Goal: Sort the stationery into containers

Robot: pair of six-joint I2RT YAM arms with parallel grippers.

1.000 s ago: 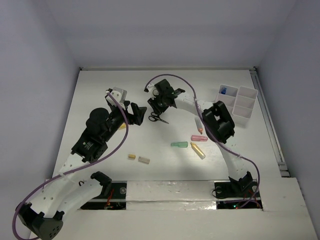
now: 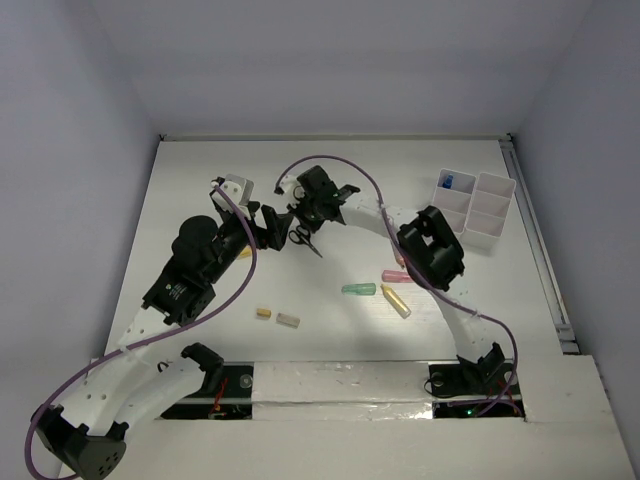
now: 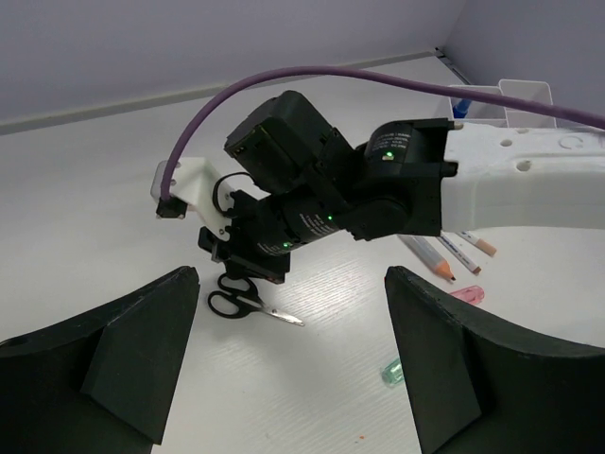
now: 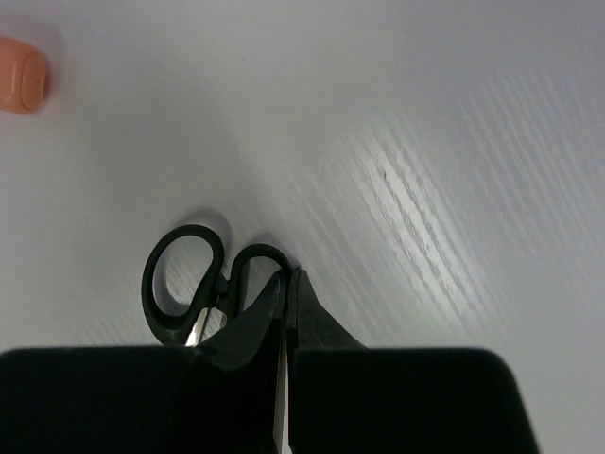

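Note:
Black-handled scissors lie at the back centre of the table, blades pointing toward the front right. My right gripper is shut on one handle loop of the scissors; the other loop sticks out to its left. In the left wrist view the scissors show below the right gripper, low at the table. My left gripper stands open and empty, raised to the left of the scissors. On the right side of the table sits a white divided container with a blue item in one compartment.
A green marker, a yellow one and a pink one lie front right. Two small blocks, one of them an eraser, lie front left. An orange-ended item is near the right gripper.
The right gripper has moved slightly left. The scissors have shifted left and turned. The left arm stays still.

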